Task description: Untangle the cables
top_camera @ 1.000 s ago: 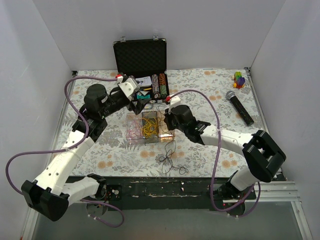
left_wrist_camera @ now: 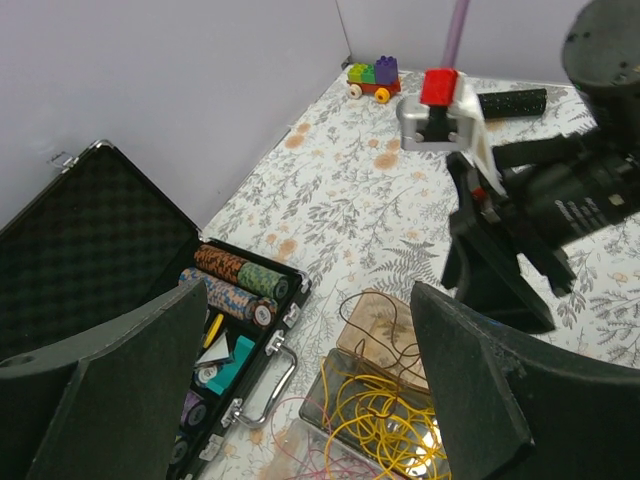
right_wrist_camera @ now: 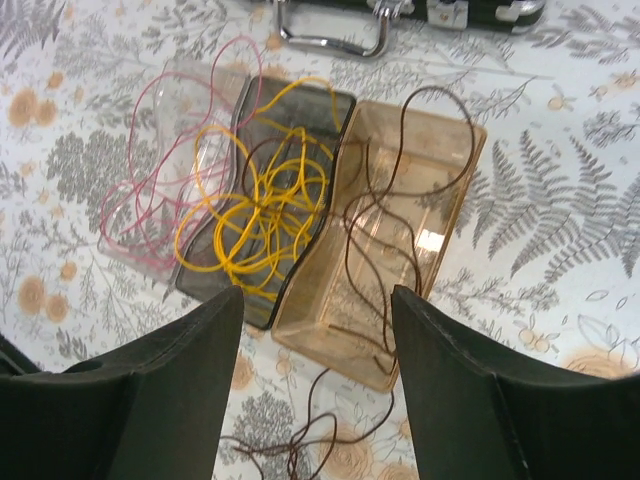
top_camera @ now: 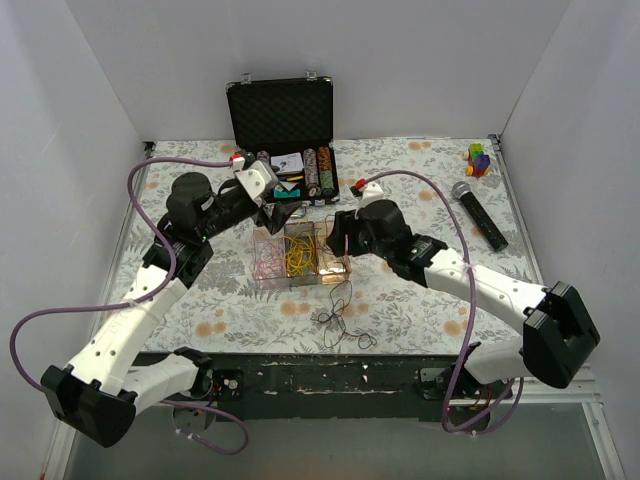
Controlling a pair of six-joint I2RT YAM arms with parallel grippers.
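Three open boxes stand side by side mid-table. A pink cable (right_wrist_camera: 152, 205) lies in the clear left box, a tangled yellow cable (right_wrist_camera: 262, 205) fills the grey middle one. Across the right, tan-tinted box (right_wrist_camera: 310, 310) runs a thin brown cable (right_wrist_camera: 372, 205), which also crosses into the yellow cable; a loose bundle of it (top_camera: 340, 318) lies on the cloth in front. Over the boxes' right side hovers my right gripper, its fingers apart with nothing between them. My left gripper hangs open and empty above the back of the boxes, near the case.
An open black case (top_camera: 282, 115) with poker chip rolls stands behind the boxes, its metal handle (left_wrist_camera: 270, 390) facing them. At the right lie a microphone (top_camera: 480, 215) and a toy block car (top_camera: 478, 160). The cloth at front left is clear.
The right arm shifted right, its gripper now farther right. My left arm stays still, and the cables look unchanged.
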